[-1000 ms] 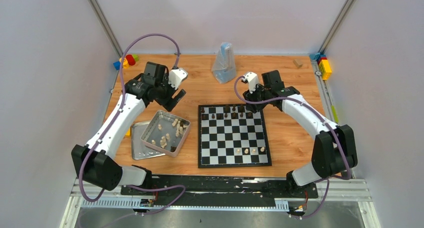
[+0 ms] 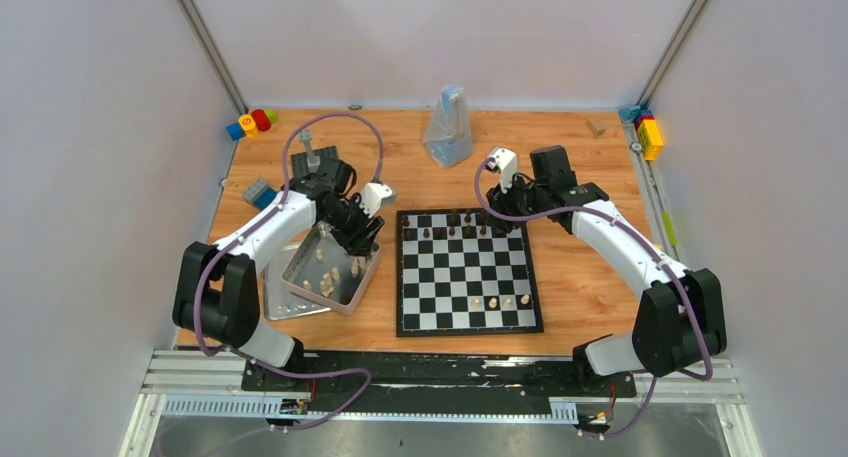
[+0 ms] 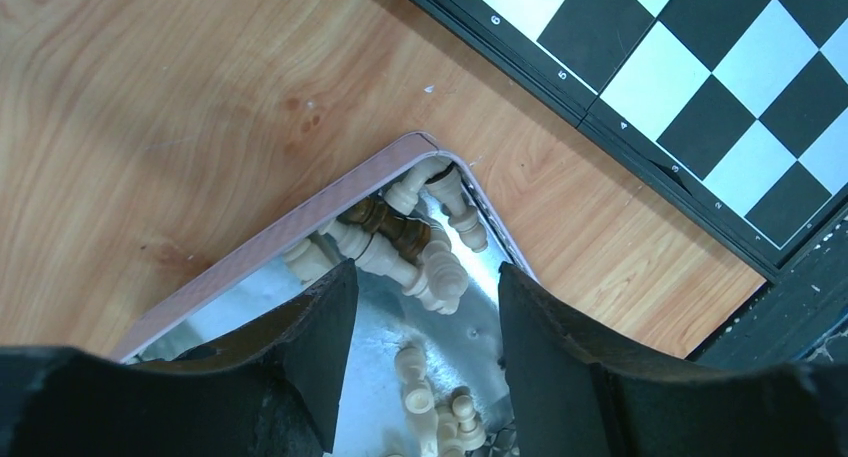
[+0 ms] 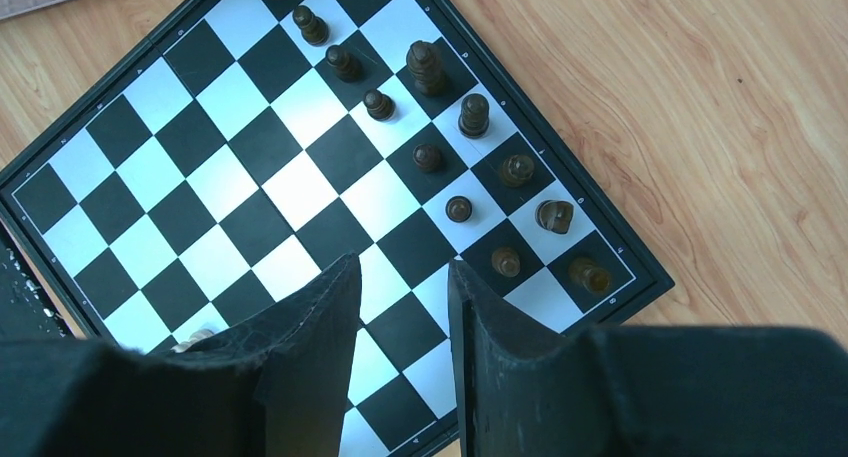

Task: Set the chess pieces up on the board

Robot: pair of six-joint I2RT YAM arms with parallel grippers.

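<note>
My left gripper hangs open over the pink-rimmed bin (image 3: 260, 222), where white pieces (image 3: 443, 269) and a dark piece (image 3: 385, 220) lie jumbled in the corner; nothing is held. My right gripper is parted, empty, above the chessboard (image 4: 310, 187). Dark pieces (image 4: 425, 65) stand in two rows along one side of the board; several light pieces (image 2: 492, 303) stand near the opposite side in the top view.
A metal tray (image 2: 295, 304) lies under or beside the bin. A bagged object (image 2: 448, 127) stands at the back middle, coloured blocks (image 2: 250, 123) at the back left. Wood is clear right of the board.
My left gripper has come down and forward over the bin, its arm sweeping right. My right gripper has shifted slightly left and up over the board's far side.
</note>
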